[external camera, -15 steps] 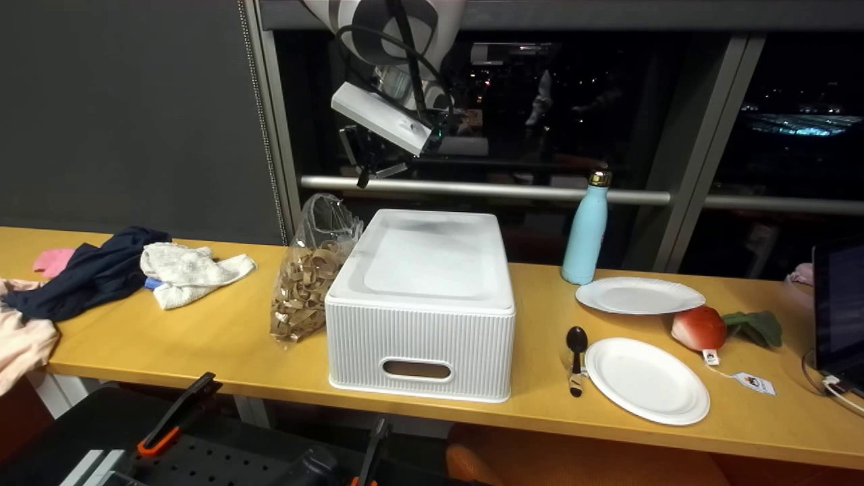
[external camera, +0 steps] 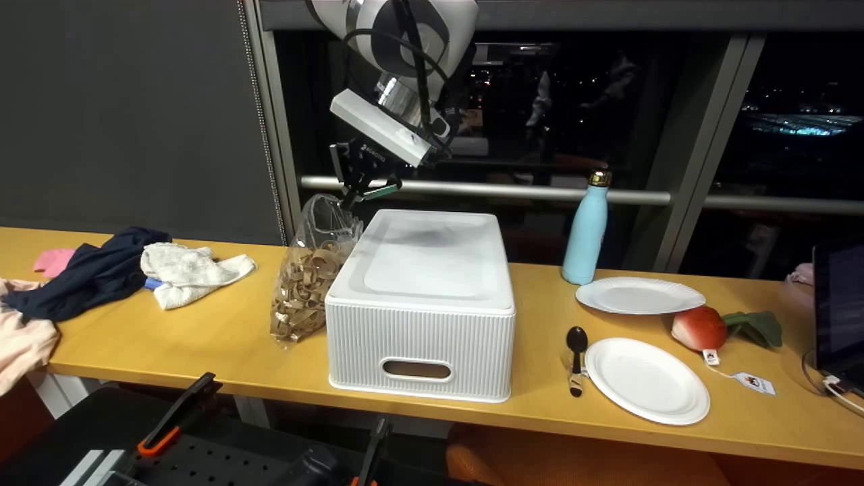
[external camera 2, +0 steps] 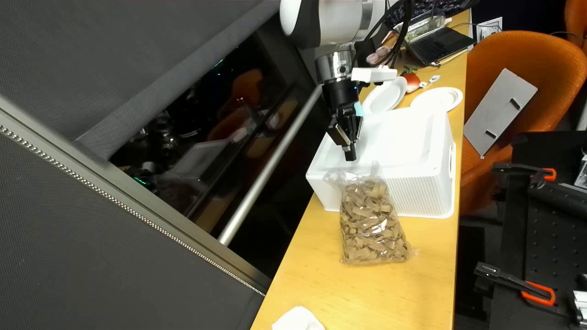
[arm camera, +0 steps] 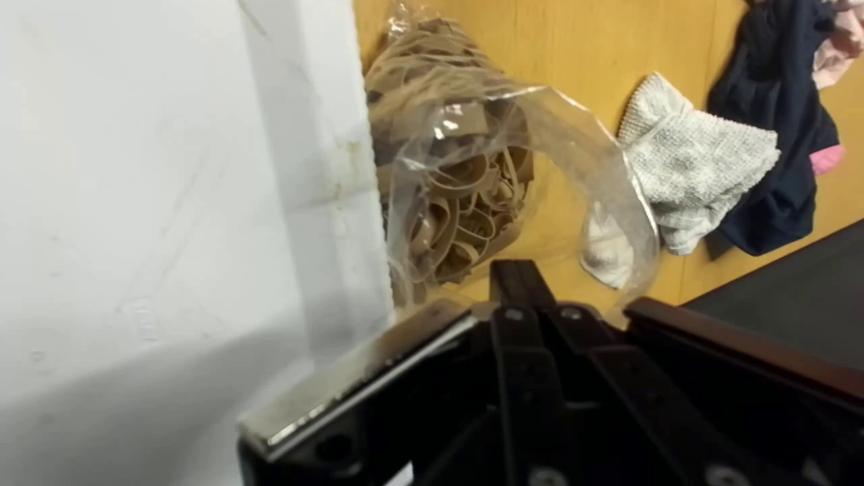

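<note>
A clear plastic bag [external camera: 308, 279] of curled brown strips stands on the table, against the left side of the white ribbed box [external camera: 421, 344]. Its loose upper edge is open and rises above the strips. My gripper [external camera: 349, 201] points down at the bag's top, its tips close to the plastic. In the wrist view the fingers of the gripper are together, and no object shows between them. The bag's clear rim [arm camera: 571, 121] curves just beyond the tips; whether they touch it I cannot tell. Exterior view 2 has the gripper [external camera 2: 350, 156] over the box's edge, behind the bag [external camera 2: 371, 225].
White and dark cloths [external camera: 190, 271] lie to the left. Right of the box are a black spoon [external camera: 576, 356], two white plates [external camera: 646, 381], a blue bottle [external camera: 587, 231] and a red vegetable [external camera: 698, 328]. Bare table lies left of the bag; a window is behind.
My gripper has come down and tilted somewhat, bringing its tips from above the bag to near its upper edge. The bag and box have not visibly moved.
</note>
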